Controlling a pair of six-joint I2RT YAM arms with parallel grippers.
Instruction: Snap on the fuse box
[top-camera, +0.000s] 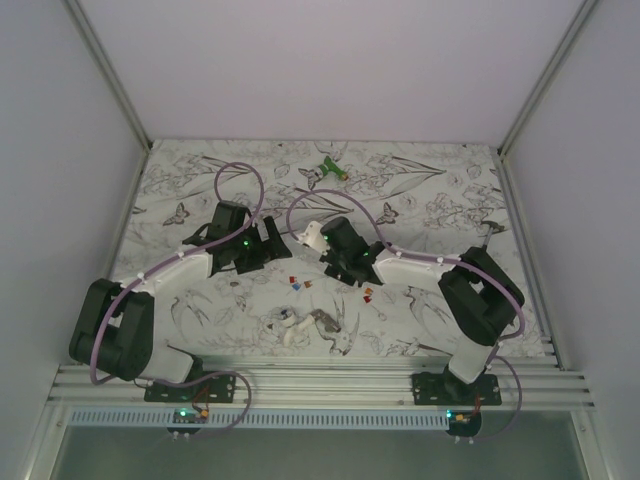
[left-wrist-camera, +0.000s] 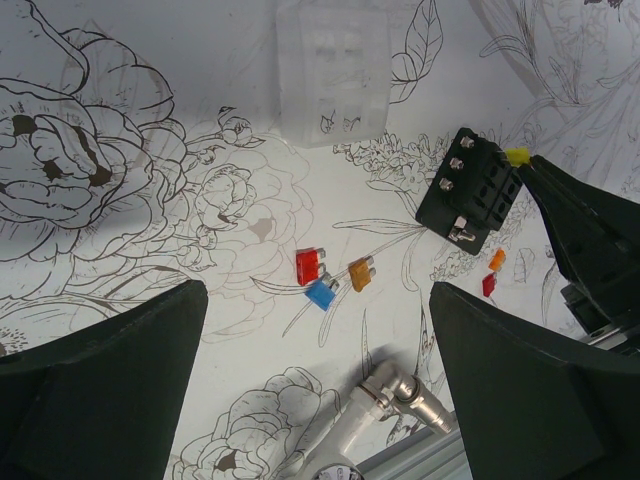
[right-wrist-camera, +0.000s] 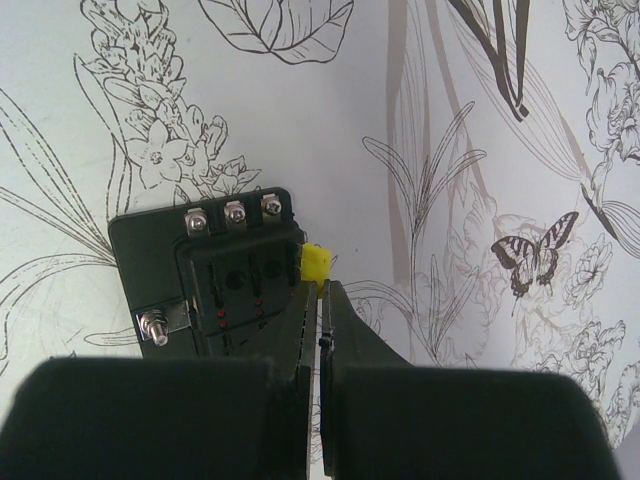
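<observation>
The black fuse box (right-wrist-camera: 150, 250) lies on the patterned table, with metal studs and slotted sockets. A yellow piece (right-wrist-camera: 315, 262), probably a fuse, sits at its edge, directly at the fingertips of my right gripper, which is shut; whether it grips the piece or only touches it I cannot tell. My left gripper (top-camera: 275, 240) hangs open left of the box, empty. A clear plastic case (left-wrist-camera: 333, 70) stands behind. Loose red (left-wrist-camera: 308, 265), blue (left-wrist-camera: 321, 292) and amber (left-wrist-camera: 360, 275) fuses lie beside the box.
A metal-and-white tool (left-wrist-camera: 380, 400) lies at the front middle. A green object (top-camera: 330, 168) is at the back, and a small tool (top-camera: 490, 228) at the right. Most of the table around these is clear.
</observation>
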